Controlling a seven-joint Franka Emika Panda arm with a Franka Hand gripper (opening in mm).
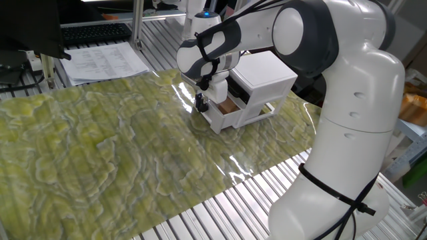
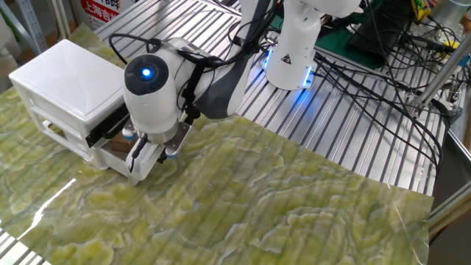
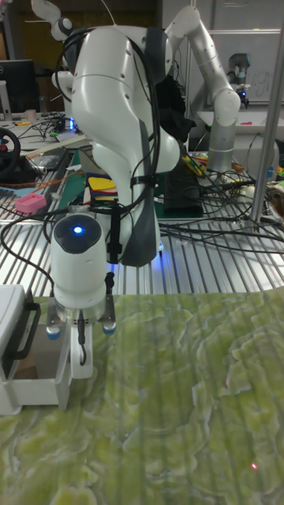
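Note:
A white drawer cabinet stands on the green marbled sheet, with one drawer pulled out. Something brown lies inside that drawer; its shape is partly hidden. My gripper points down at the drawer's front end, close to the front panel. In the third exterior view the gripper is above the outer end of the drawer. The hand and a dark cable cover the space between the fingers, so their spacing and any contact with the panel are unclear.
The green marbled sheet is clear away from the cabinet. Papers and a keyboard lie beyond it. Loose black cables run over the slatted metal table beside the arm's base.

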